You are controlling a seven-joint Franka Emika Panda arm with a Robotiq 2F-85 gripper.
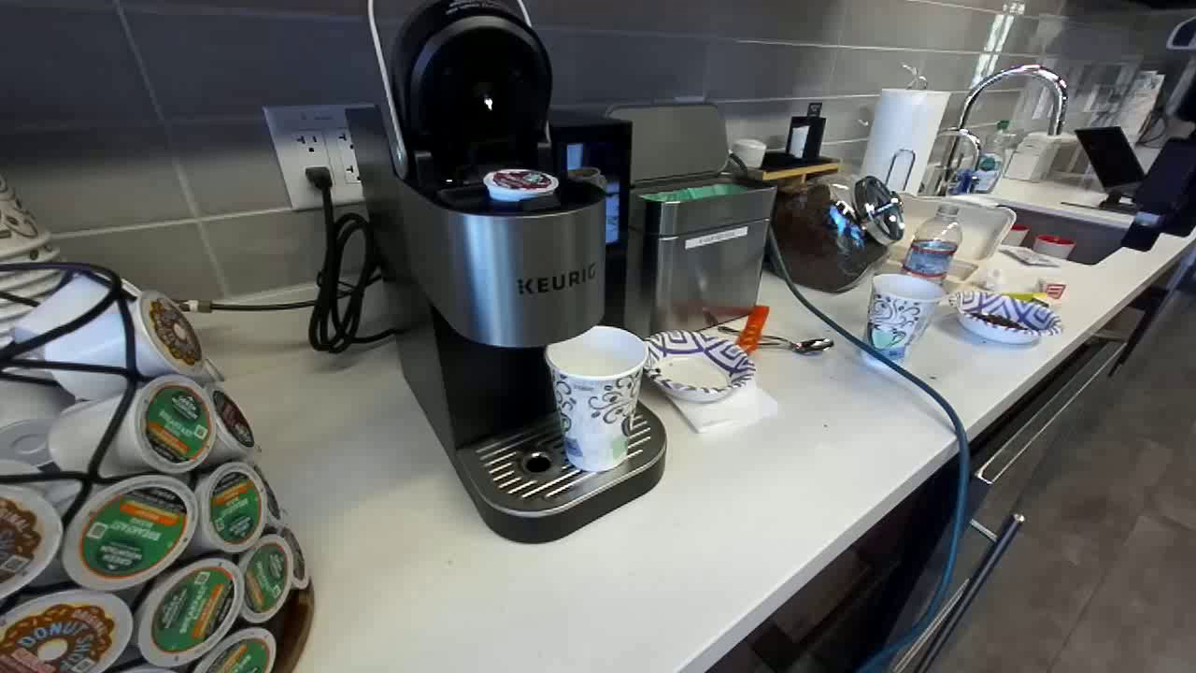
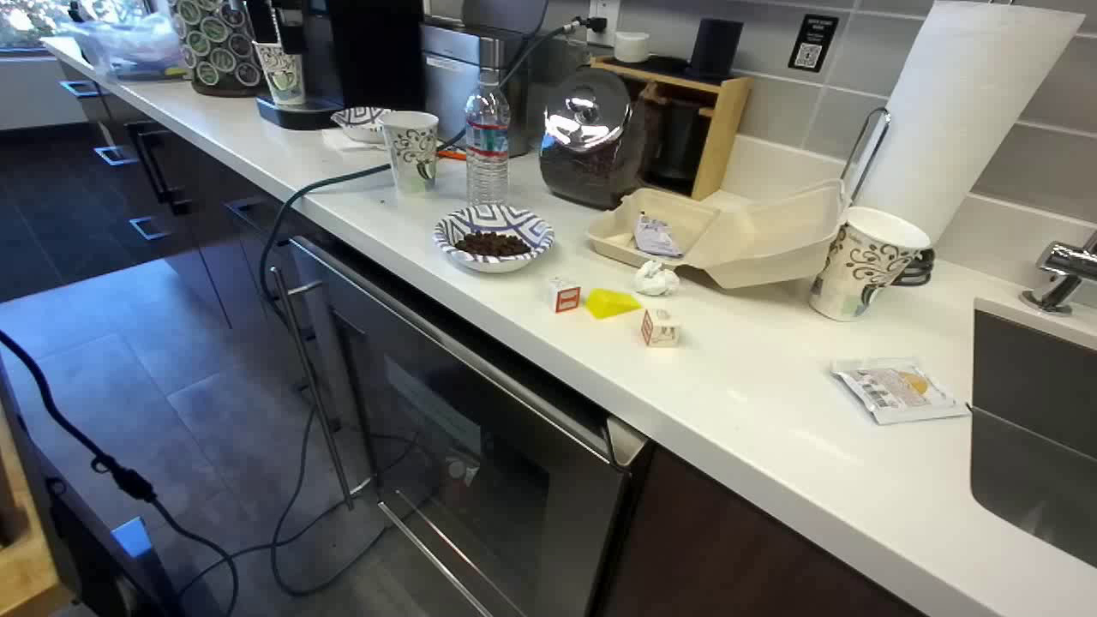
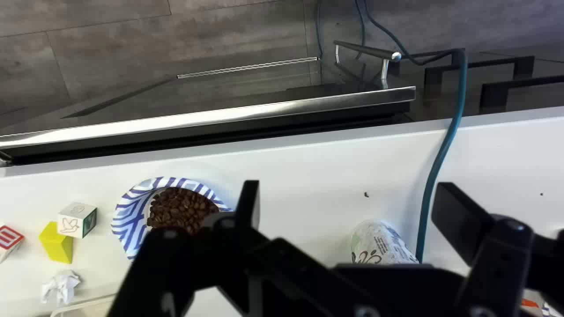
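In the wrist view my gripper stands open above the counter, its fingers wide apart and nothing between them. Below and partly behind it is a patterned paper cup [image 3: 378, 244], seen from above. To the left lies a paper bowl [image 3: 127, 224] of coffee beans [image 3: 179, 208], partly covered by a finger. A second patterned cup [image 1: 597, 387] stands on the drip tray of the Keurig coffee maker [image 1: 510, 264], whose lid is up. A coffee pod [image 1: 520, 184] rests at its top. Only a dark piece of the arm shows at the right edge of exterior view 1.
A blue cable [image 3: 441, 153] crosses the counter and hangs over its edge. A water bottle [image 2: 488, 144], lettered blocks [image 2: 660, 328], a yellow block [image 2: 612, 302] and an open takeout box [image 2: 761, 242] stand nearby. The sink [image 2: 1034, 411] is at the right.
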